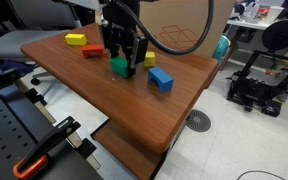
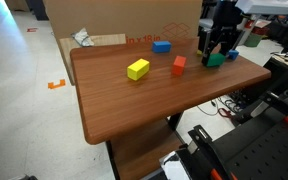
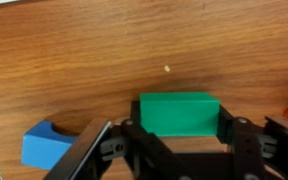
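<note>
A green block point(image 3: 179, 114) fills the gap between the dark fingers of my gripper in the wrist view, touched on both sides. From exterior view 1 the same green block point(image 1: 121, 67) shows at the gripper point(image 1: 121, 66), low over the wooden table; whether it touches the wood I cannot tell. In exterior view 2 the green block point(image 2: 215, 60) is at the table's right end, the gripper point(image 2: 214, 56) around it.
To one side lies a blue block point(image 1: 160, 79). Behind are a red block point(image 1: 93, 50), a yellow block point(image 1: 76, 39) and another yellow block point(image 1: 149, 60). The wooden table point(image 1: 149, 107) is bare toward its front edge.
</note>
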